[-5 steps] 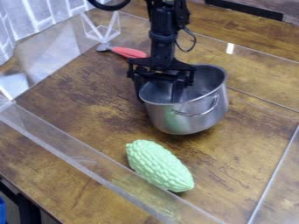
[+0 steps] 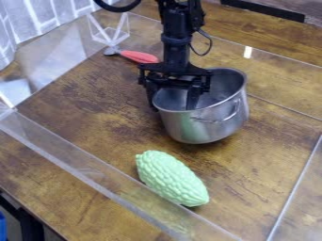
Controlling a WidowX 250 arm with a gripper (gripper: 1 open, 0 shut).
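A steel pot (image 2: 205,122) stands on the wooden table at the centre right. My black gripper (image 2: 180,89) reaches down from the top into the pot's left side. Its fingertips are hidden among the dark parts and the pot, so I cannot tell whether it is open or shut, or whether it holds anything. A pale green bumpy vegetable (image 2: 170,178) lies on the table in front of the pot.
A red spoon-like utensil (image 2: 138,56) lies behind my gripper at the back left, near a white object (image 2: 108,45). Clear plastic walls edge the left, front and right. The table's left part (image 2: 75,104) is otherwise bare.
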